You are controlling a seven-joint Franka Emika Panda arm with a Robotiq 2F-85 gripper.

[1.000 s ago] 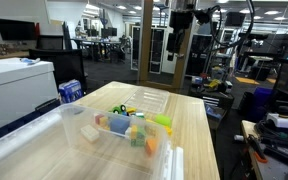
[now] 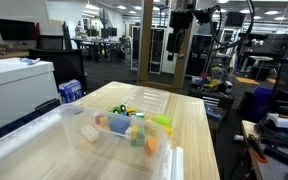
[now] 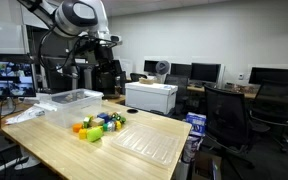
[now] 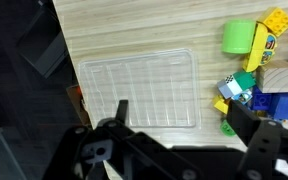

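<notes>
My gripper is open above the table, its two dark fingers spread wide with nothing between them. In exterior view 1 the gripper (image 2: 172, 54) hangs high at the upper right, well clear of everything below. Beneath it in the wrist view lies a flat clear tray or lid (image 4: 144, 62), empty. To its right sits a cluster: a green cylinder (image 4: 238, 36), a yellow piece (image 4: 262, 46), a wooden block (image 4: 275, 75), a blue block (image 4: 287, 105) and several small coloured blocks. The right finger hides part of this cluster.
A clear plastic bin (image 2: 156, 160) stands at the near side of the table in exterior view 1, partly in front of the blocks. A blue box (image 3: 193, 135) is at the table's edge in exterior view 2. Bare wood (image 3: 64, 150) lies at the front.
</notes>
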